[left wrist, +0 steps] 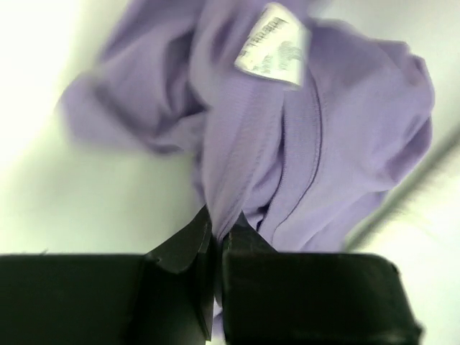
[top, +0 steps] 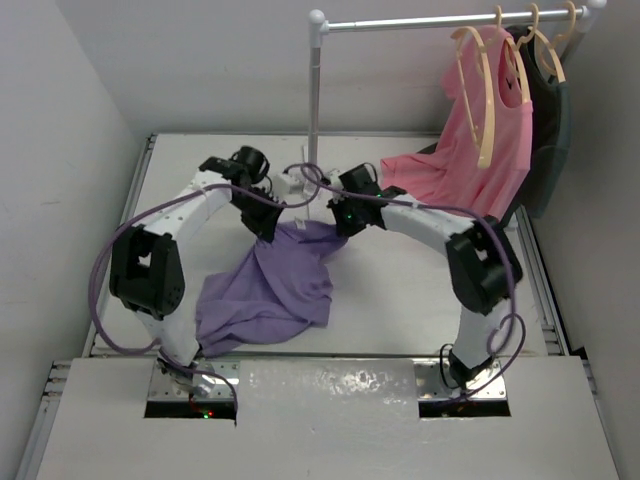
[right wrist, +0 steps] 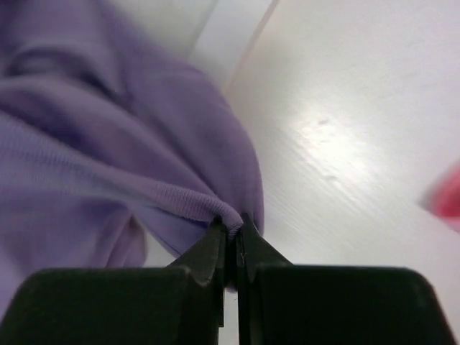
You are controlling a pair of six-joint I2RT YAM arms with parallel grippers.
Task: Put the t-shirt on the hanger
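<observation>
The purple T-shirt point(top: 270, 295) is partly lifted off the table, its lower part spread at the front left. My left gripper point(top: 264, 236) is shut on the shirt at its upper left; in the left wrist view its fingers point(left wrist: 172, 287) pinch a fold below a white label point(left wrist: 271, 47). My right gripper point(top: 340, 228) is shut on another bunched edge to the right, seen pinched between its fingers in the right wrist view. Wooden hangers point(top: 485, 120) hang on the rail at the upper right.
A white rack rail point(top: 420, 25) stands on a post point(top: 314, 100) behind my grippers. A pink garment point(top: 490, 160) and a dark one point(top: 548, 170) hang at the right, the pink one's lower part reaching the table. Bare table point(top: 410, 300) is at the right front.
</observation>
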